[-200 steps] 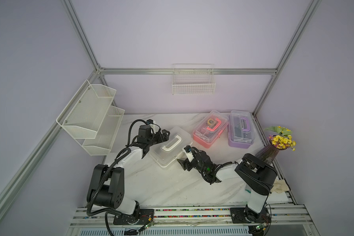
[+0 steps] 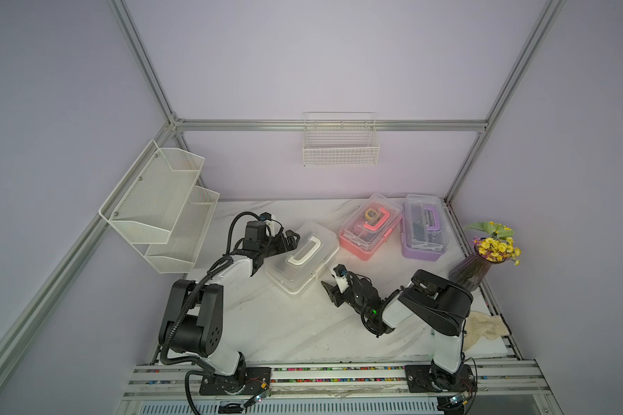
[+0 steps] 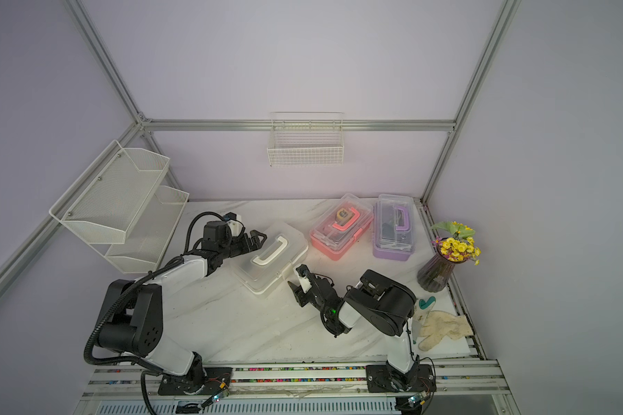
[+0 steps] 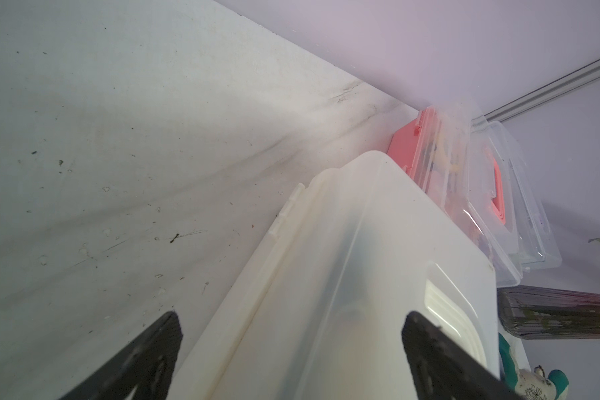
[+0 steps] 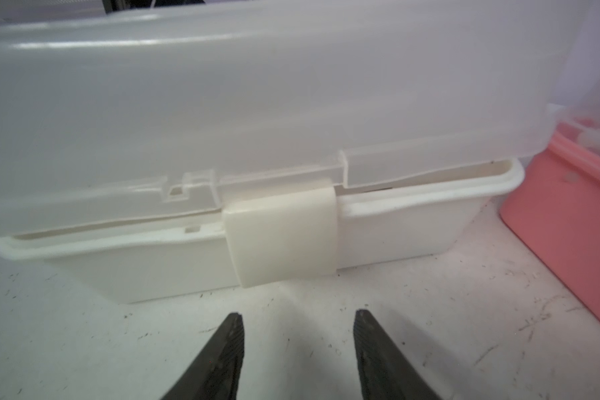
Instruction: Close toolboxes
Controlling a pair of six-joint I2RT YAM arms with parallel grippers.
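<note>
A white toolbox (image 2: pixel 295 278) with a clear lid and a white handle (image 2: pixel 304 251) stands at an angle mid-table. In the right wrist view the lid (image 5: pixel 280 100) is over the white base (image 5: pixel 406 226), with a narrow gap along the rim. The front latch (image 5: pixel 283 236) hangs down over the base. My left gripper is open at the lid's back-left side. Just off the latch side, my right gripper has its fingers part open, with only table visible between them. Pink (image 2: pixel 369 230) and purple (image 2: pixel 425 233) toolboxes stand behind, lids down.
A vase of yellow flowers (image 2: pixel 472 268) stands at the right edge, with gloves (image 3: pixel 441 328) in front of it. White mesh shelves (image 2: pixel 162 207) hang on the left wall and a wire basket (image 2: pixel 340 145) at the back. The table's front middle is clear.
My right gripper has drawn back from the white toolbox, toward the right and the front. The box has shifted very slightly to the right. The left gripper has barely moved.
</note>
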